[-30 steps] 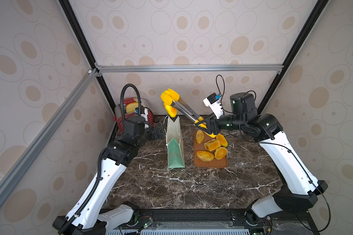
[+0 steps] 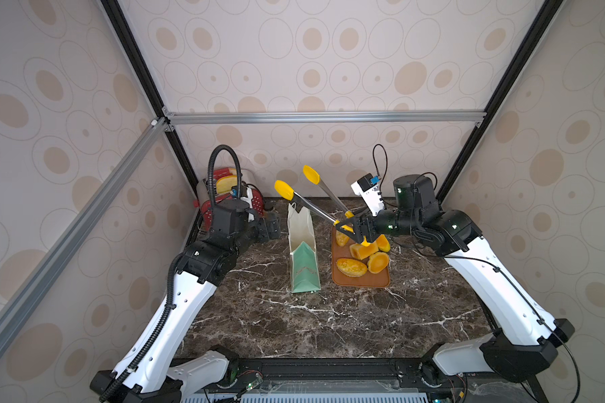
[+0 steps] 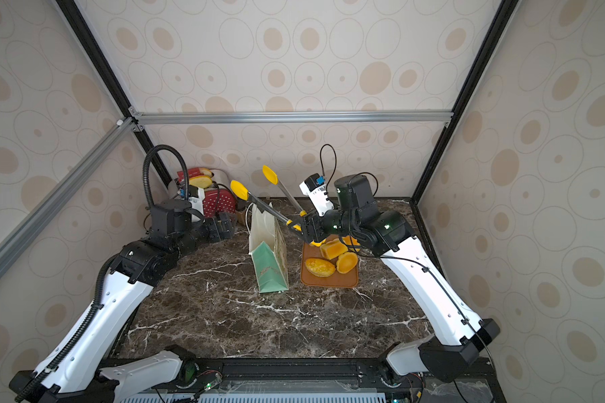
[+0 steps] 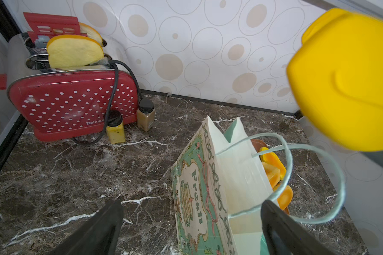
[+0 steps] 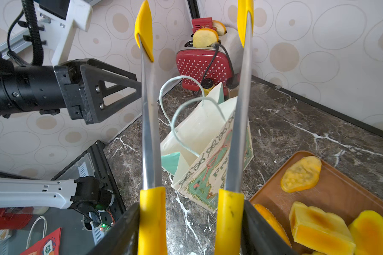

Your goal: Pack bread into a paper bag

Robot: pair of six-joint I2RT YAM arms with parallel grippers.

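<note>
A paper bag with white handles stands upright and open, centre table. Right of it, several pieces of bread lie on a brown tray. My right gripper holds yellow-tipped metal tongs; their arms are spread apart above the bag, with nothing seen between the tips. My left gripper hangs at the bag's left; in the left wrist view its fingers stand apart, empty. The inside bottom of the bag is hidden.
A red toaster with slices stands at the back left, two small jars beside it. The front of the table is clear. Walls close in behind and at both sides.
The tongs held a bread piece over the bag; they have since spread apart and the bread is out of sight at the bag. The bag has shifted slightly. The left arm is still.
</note>
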